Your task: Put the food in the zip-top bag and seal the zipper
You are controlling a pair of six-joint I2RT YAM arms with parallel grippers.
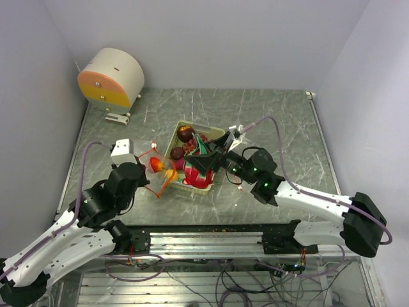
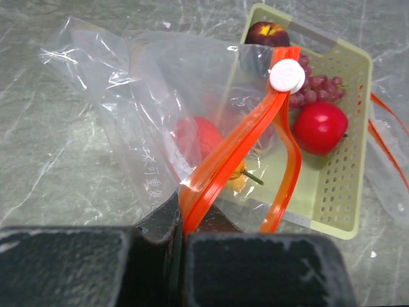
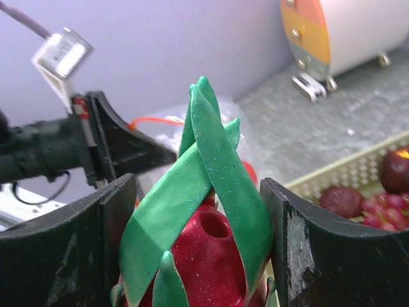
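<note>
A clear bag (image 2: 121, 96) with an orange zipper (image 2: 223, 153) is gripped at its rim by my shut left gripper; a red-orange fruit and a yellow one show through it. The green plastic basket (image 2: 345, 185) holds a red round fruit (image 2: 319, 128), grapes (image 2: 316, 89) and a dark fruit (image 2: 265, 33). My right gripper (image 1: 211, 157) is raised over the basket, shut on a red item with green leaves (image 3: 192, 217), probably a dragon fruit, upright between its fingers in the right wrist view.
A second bag with orange strips (image 2: 390, 173) lies right of the basket. A white cylindrical box (image 1: 112, 80) stands back left. The counter's right side is clear.
</note>
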